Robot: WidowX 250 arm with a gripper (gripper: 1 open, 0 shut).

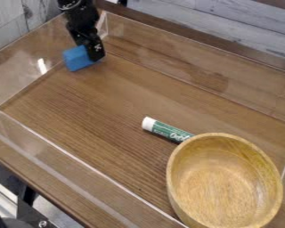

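A small blue block [77, 61] rests on the wooden surface at the upper left. My black gripper [90, 44] is just above and behind it, open, its lower tips close to the block's top. Whether the tips touch it cannot be told.
A green-and-white tube [169, 131] lies at the middle right. A tan oval bowl [223, 183] fills the lower right. The middle of the wooden surface [121, 125] is clear. Raised edges run along the back and left.
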